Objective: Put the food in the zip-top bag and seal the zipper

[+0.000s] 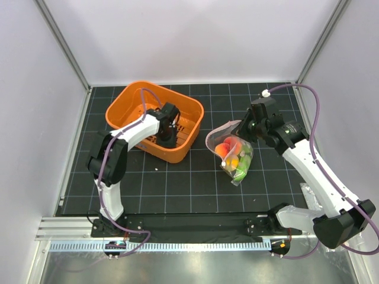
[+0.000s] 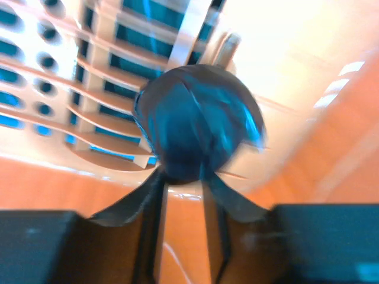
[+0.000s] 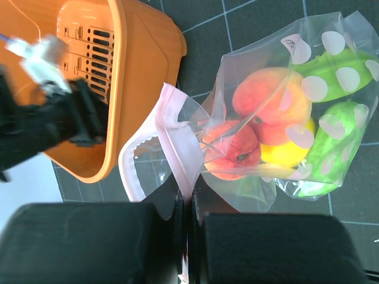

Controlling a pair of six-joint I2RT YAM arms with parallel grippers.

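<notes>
The clear zip bag (image 1: 231, 160) holds peach-like fruit (image 3: 272, 94), a yellow item (image 3: 278, 154) and green pods (image 3: 334, 142). My right gripper is shut on the bag's zipper edge, the mouth partly open. My left gripper is down inside the orange basket (image 1: 115, 109), its fingertips at a dark, glossy, rounded object (image 2: 198, 118); the view is blurred, and whether it grips it I cannot tell.
The basket stands left of the bag on the dark tiled table (image 1: 189, 195), with white walls around. The front middle of the table is clear.
</notes>
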